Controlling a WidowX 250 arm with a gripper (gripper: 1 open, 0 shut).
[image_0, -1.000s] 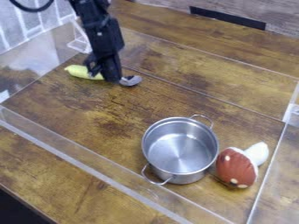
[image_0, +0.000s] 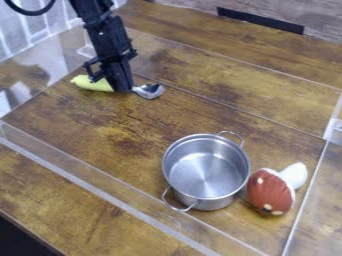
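My black gripper (image_0: 123, 82) is down at the upper left of the table, over a pale yellow-green elongated object (image_0: 91, 83) and a small silver spoon-like piece (image_0: 150, 91) just to its right. The fingertips are dark and small against these items; the gripper looks shut, and I cannot make out anything held between its fingers. A steel pot (image_0: 205, 172) with two wire handles stands at the lower middle right, and a red-and-white mushroom toy (image_0: 275, 188) lies to its right.
The wooden table (image_0: 227, 70) is bare across its middle, back and lower left. Clear strips run along its left and right edges.
The arm has shifted slightly, ending a little left and lower over the yellow-green object. The pot and mushroom are unchanged.
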